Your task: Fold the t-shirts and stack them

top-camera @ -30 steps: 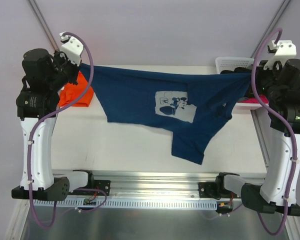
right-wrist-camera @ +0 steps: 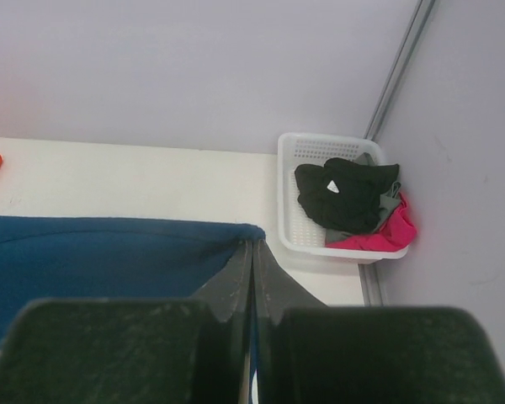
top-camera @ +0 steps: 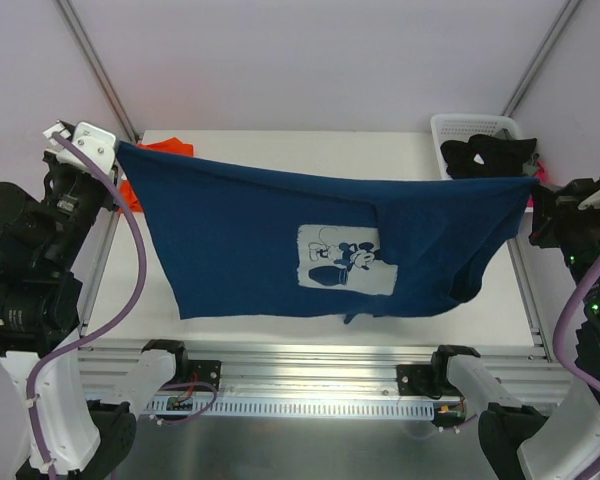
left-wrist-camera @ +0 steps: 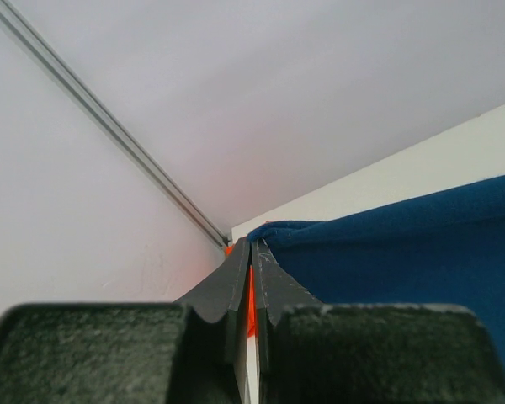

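A dark blue t-shirt [top-camera: 245, 245] with a white cartoon print [top-camera: 347, 260] is stretched between my two grippers above the table. At its upper left corner my left gripper [top-camera: 118, 146] is shut on the cloth; in the left wrist view the blue fabric [left-wrist-camera: 387, 227] runs rightward from the fingertips. The opposite upper corner is pinched by my right gripper [top-camera: 536, 184], also shut. From there, in the right wrist view, the cloth [right-wrist-camera: 109, 252] leads off to the left. Its lower edge hangs toward the table's front, with a loose fold near the right side.
Behind the shirt's left corner lies an orange cloth [top-camera: 170, 147], partly covered. A white basket [right-wrist-camera: 288, 189] at the back right holds black, grey and pink garments [right-wrist-camera: 349, 198]. Bare white table [top-camera: 300, 150] shows behind and in front of the shirt.
Both grippers have moved outward and toward the table's front, keeping the shirt's corners. The shirt's lower part has spread out toward the front edge.
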